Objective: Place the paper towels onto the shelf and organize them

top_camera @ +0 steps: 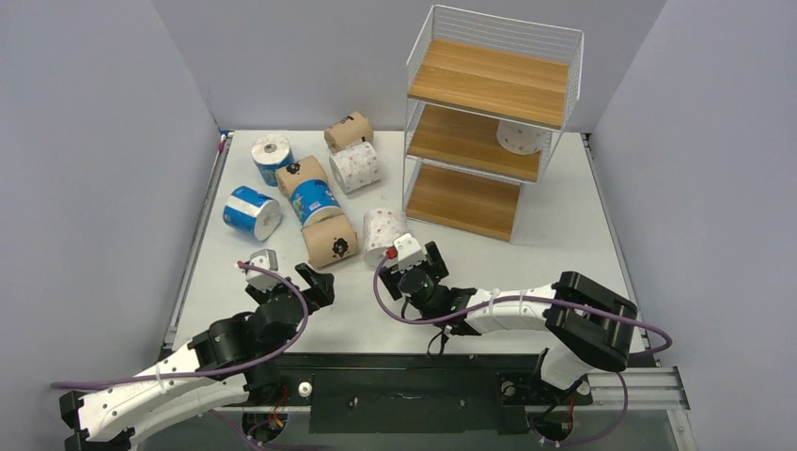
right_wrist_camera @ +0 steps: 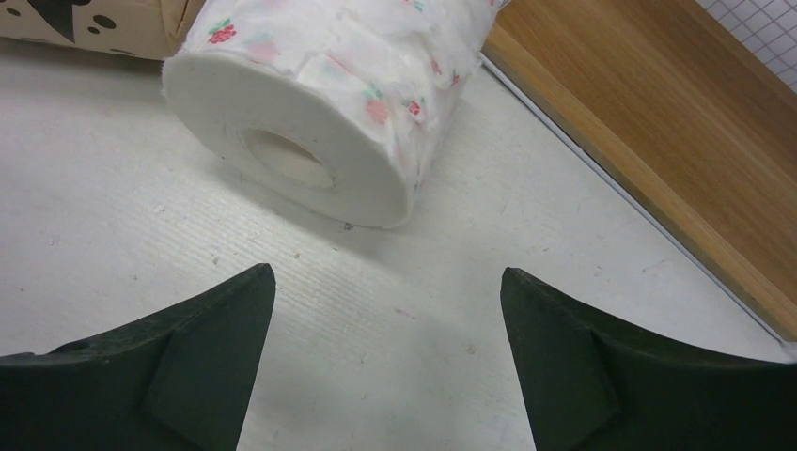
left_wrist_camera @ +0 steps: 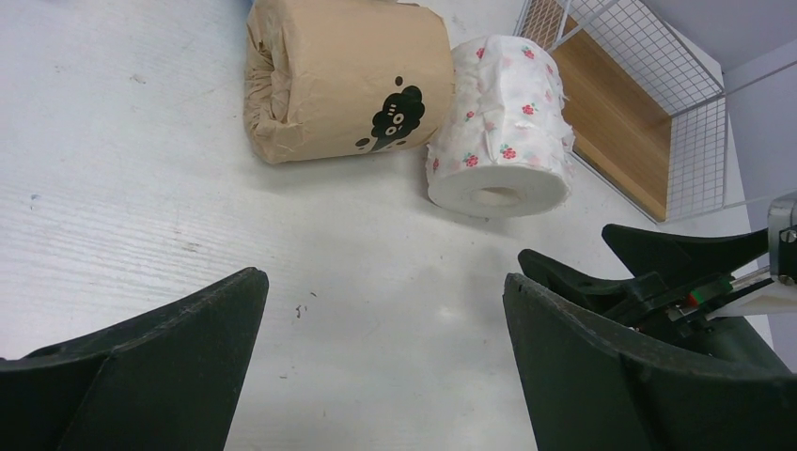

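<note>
A white floral roll [top_camera: 383, 230] lies in front of the shelf's left side, its cored end facing the front. My right gripper stands open just short of that roll [right_wrist_camera: 320, 103], with bare table between its fingers. At the table's front left, my left gripper is open and empty. Beside the floral roll lies a brown-wrapped roll [left_wrist_camera: 357, 80]. Behind them are a second floral roll [top_camera: 357, 167], two more brown rolls and several blue-wrapped ones, among them a blue roll [top_camera: 252, 213]. On the middle tier of the shelf [top_camera: 475, 141], one floral roll [top_camera: 520, 137] sits at the right.
The top tier [top_camera: 493, 75] and bottom tier [top_camera: 461, 202] look empty, as does the left of the middle one. White wire walls edge the shelf. Bare table [top_camera: 545, 258] lies at the right; grey walls enclose the area.
</note>
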